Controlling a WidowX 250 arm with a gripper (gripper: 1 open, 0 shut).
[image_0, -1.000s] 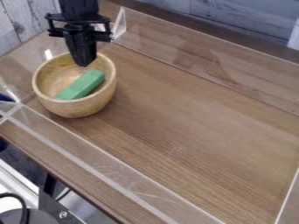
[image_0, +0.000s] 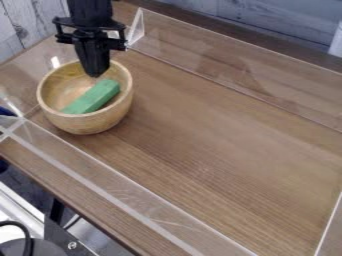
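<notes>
A light wooden bowl (image_0: 83, 115) sits on the left part of the wooden table, holding a green block (image_0: 92, 98) that lies at a slant inside it. My black gripper (image_0: 94, 70) hangs at the top left, above the back part of the bowl and behind the block. It appears shut, with nothing seen between its fingers; its tips are small and dark in this view.
The wooden table (image_0: 214, 150) is bare to the right and in front of the bowl, with clear edging along its sides. Dark cables or parts show at the lower left, off the table.
The gripper has shifted very slightly, a little lower over the bowl's back. The bowl and green block look unchanged.
</notes>
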